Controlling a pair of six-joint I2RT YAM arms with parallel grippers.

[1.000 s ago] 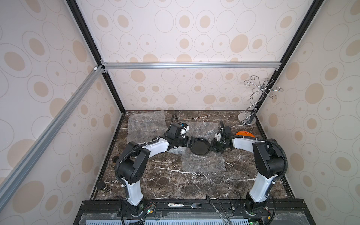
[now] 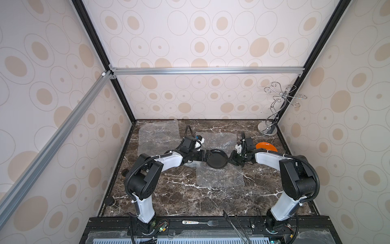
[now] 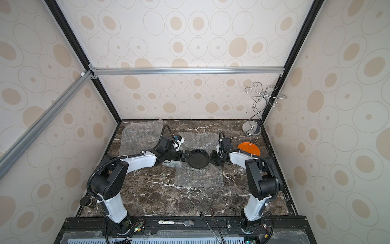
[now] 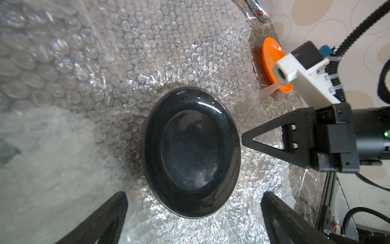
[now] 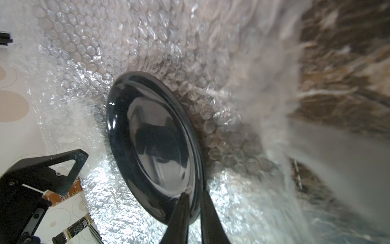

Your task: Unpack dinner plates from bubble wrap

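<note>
A glossy black plate (image 2: pixel 217 159) lies face up on an opened sheet of bubble wrap (image 2: pixel 221 179) in the middle of the table. My right gripper is shut on the plate's right rim, one narrow finger (image 5: pixel 212 219) on each side of it. At the opposite edge my left gripper stands open, its fingers (image 4: pixel 97 221) wide apart with the near part of the plate (image 4: pixel 191 150) between them in view; whether they touch it cannot be told. An orange plate (image 2: pixel 266 146) rests bare on the table behind the right arm.
Another flat bubble wrap sheet (image 2: pixel 158 136) covers the back left. A chrome curly stand (image 2: pixel 267 128) is at the back right corner. A fork (image 2: pixel 199 222) lies on the front ledge. The front table area is clear.
My right arm has shifted a little to the right, and the black plate has slid slightly right with it. The left arm has barely moved.
</note>
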